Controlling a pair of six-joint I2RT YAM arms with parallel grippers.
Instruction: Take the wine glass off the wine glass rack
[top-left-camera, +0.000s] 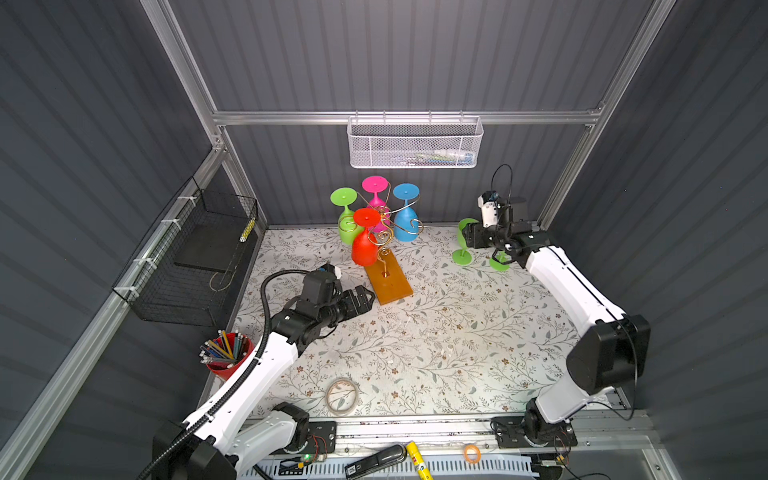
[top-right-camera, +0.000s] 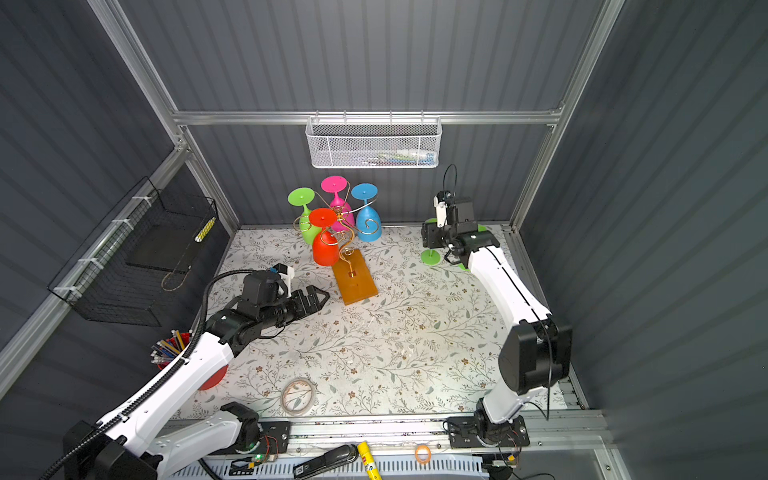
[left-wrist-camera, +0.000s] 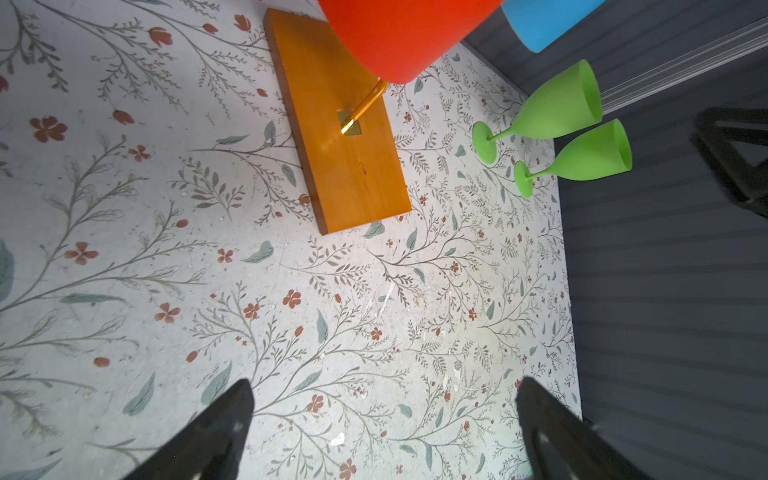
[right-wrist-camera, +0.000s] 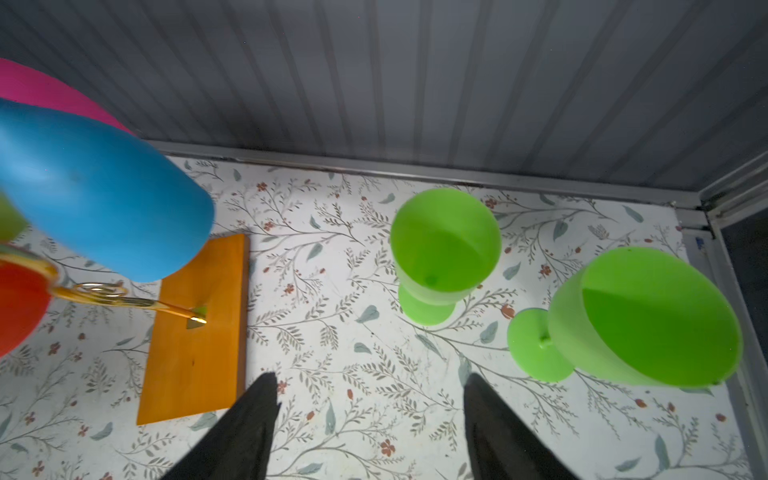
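Note:
A metal rack on an orange board (top-left-camera: 392, 284) holds four upside-down glasses: green (top-left-camera: 346, 232), pink (top-left-camera: 376, 184), blue (top-left-camera: 406, 228) and red (top-left-camera: 365, 249). Two green glasses stand upright to its right, one (right-wrist-camera: 440, 240) left of the other (right-wrist-camera: 640, 312). My left gripper (top-left-camera: 354, 302) is open in front of the board at the left, nothing between its fingers. My right gripper is open above and in front of the two upright glasses, with only tablecloth showing between its fingers.
A black wire basket (top-left-camera: 208, 304) hangs on the left wall, above a red pen cup (top-left-camera: 226, 360). A white mesh basket (top-left-camera: 414, 144) hangs at the back. A tape roll (top-left-camera: 342, 380) lies near the front. The middle and front right of the table are clear.

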